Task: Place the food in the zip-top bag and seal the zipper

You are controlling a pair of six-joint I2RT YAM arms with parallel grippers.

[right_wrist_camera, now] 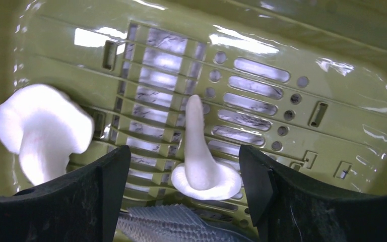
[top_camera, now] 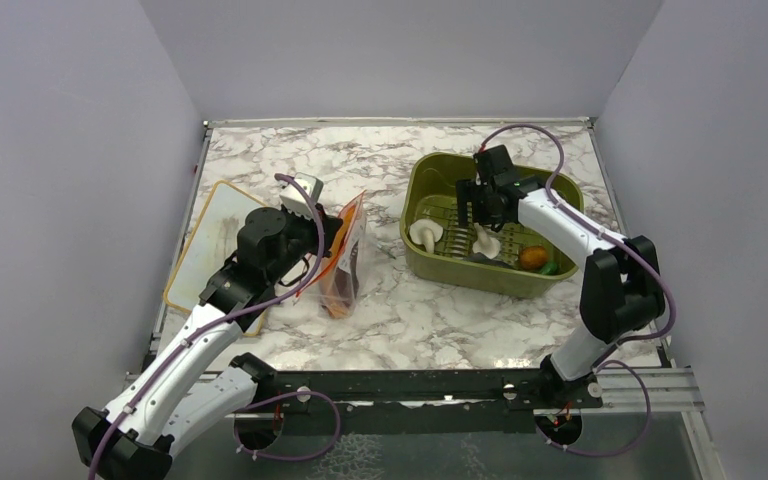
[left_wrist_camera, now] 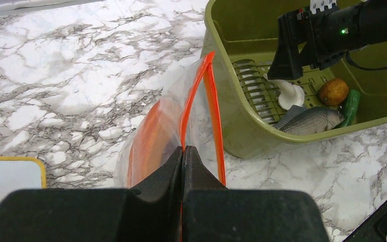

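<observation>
The clear zip bag (top_camera: 345, 275) with orange zipper stands on the table, something brownish inside. My left gripper is shut on its zipper edge. My right gripper is open inside the green bin, above a white mushroom (right_wrist_camera: 200, 166); a second white mushroom (right_wrist_camera: 40, 126) lies to its left. A grey fish (left_wrist_camera: 310, 121), a brown potato-like item (left_wrist_camera: 332, 92) and a green cucumber-like item (left_wrist_camera: 351, 108) also lie in the bin.
The green bin (top_camera: 480, 280) occupies the table's right side. A white board with yellow edge (top_camera: 195, 245) lies under the left arm. Bare marble shows at the back and front middle.
</observation>
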